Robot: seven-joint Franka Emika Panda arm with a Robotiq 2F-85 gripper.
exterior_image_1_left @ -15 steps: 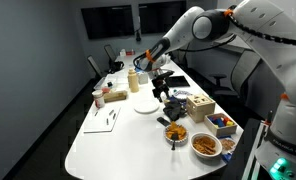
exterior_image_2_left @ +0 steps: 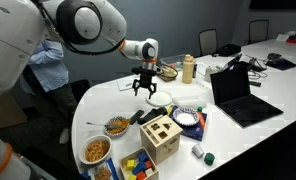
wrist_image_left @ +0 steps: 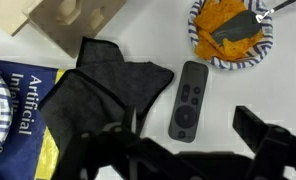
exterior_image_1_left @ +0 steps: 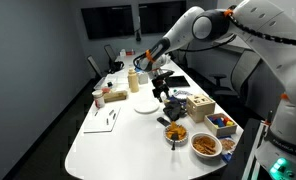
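Observation:
Wide apart in the wrist view, the two black fingers point(wrist_image_left: 250, 128) of my gripper have nothing between them. Below them on the white table lies a dark remote control point(wrist_image_left: 189, 98). A crumpled black cloth point(wrist_image_left: 106, 88) is spread to its left. Orange food with a dark utensil in it fills a patterned bowl point(wrist_image_left: 197, 50) at the upper right. In exterior view 2 the gripper point(exterior_image_2_left: 145, 89) hangs above the table, pointing down, behind the remote point(exterior_image_2_left: 136, 117) and cloth point(exterior_image_2_left: 153, 114), apart from both.
A wooden box point(exterior_image_2_left: 161, 142) stands beside the cloth. Nearer are a bowl of snacks point(exterior_image_2_left: 95, 152) and a bin of colourful blocks point(exterior_image_2_left: 139, 168). White plates point(exterior_image_2_left: 158, 99), a laptop point(exterior_image_2_left: 243, 98) and bottles point(exterior_image_2_left: 189, 69) lie farther back. The table's left side point(exterior_image_1_left: 113, 150) is largely clear.

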